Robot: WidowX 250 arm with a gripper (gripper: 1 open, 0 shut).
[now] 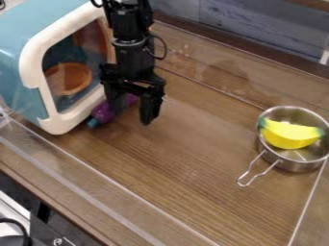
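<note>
My black gripper point(133, 99) is low over the wooden table, just right of the doorway of a blue and white toy appliance point(29, 58), with its fingers open. Beneath and behind it lies a small purple and blue object point(103, 115), partly hidden by the gripper; whether the fingers touch it I cannot tell. An orange round item point(67, 79) is inside the appliance.
At the right a metal pan point(298, 159) with a wire handle holds a yellow banana-like toy point(288, 133). The middle and front of the table point(167, 178) are clear. A plank wall runs along the back.
</note>
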